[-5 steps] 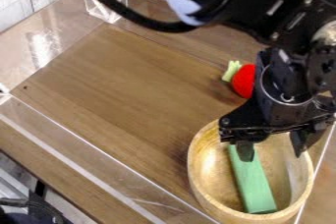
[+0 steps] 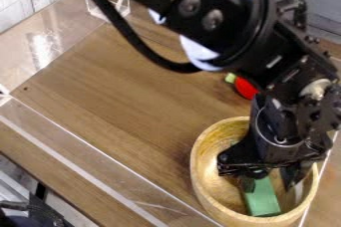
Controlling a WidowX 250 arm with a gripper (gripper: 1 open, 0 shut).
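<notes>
My black gripper (image 2: 273, 166) reaches down into a wooden bowl (image 2: 210, 176) at the lower right, its fingers around the upper end of a green block (image 2: 261, 200) lying in the bowl. Whether the fingers are closed on the block is hard to tell, as the gripper hides that end.
A red vegetable (image 2: 244, 87) with a pale green top lies behind the bowl, partly covered by the arm. The wooden table (image 2: 114, 92) is clear to the left, bordered by transparent plastic edges.
The gripper has moved down into the bowl over the green block, now covering more of its upper end. The arm above has come lower and hides more of the red vegetable.
</notes>
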